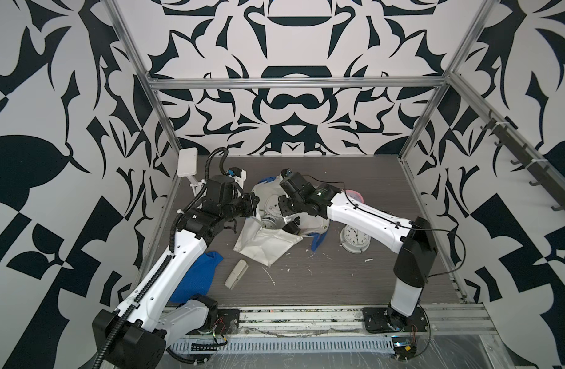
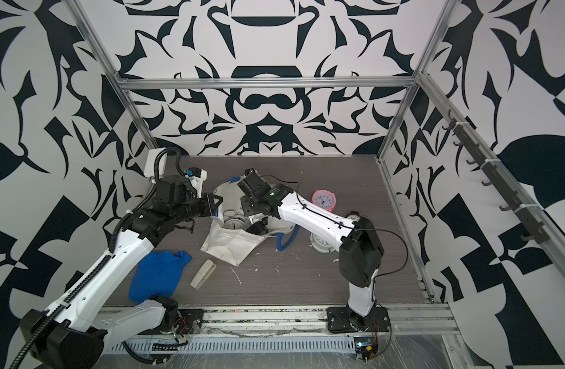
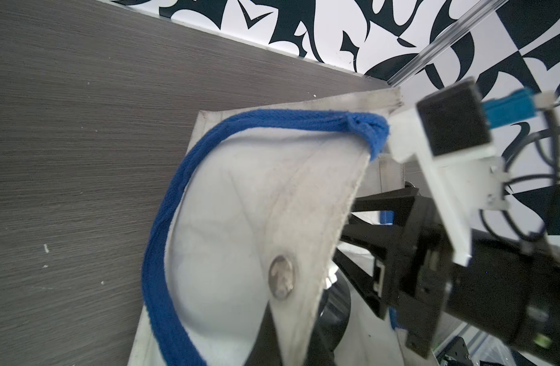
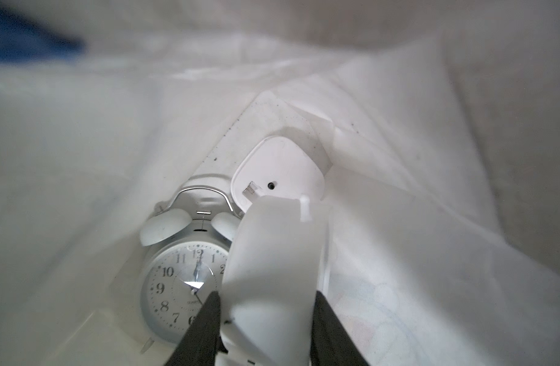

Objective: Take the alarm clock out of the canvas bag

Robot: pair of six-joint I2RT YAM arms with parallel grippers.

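Observation:
The canvas bag lies open on the table. My left gripper is shut at the bag's near-left rim; in the left wrist view the flap with blue strap covers its fingers. My right gripper is inside the bag, shut on a white object, probably an alarm clock seen side-on. Beside it in the bag stand a white twin-bell alarm clock and a white rounded piece.
A pink clock and a white clock stand right of the bag. A blue cloth and a beige block lie front-left. The back of the table is clear except for a white object standing at the back left.

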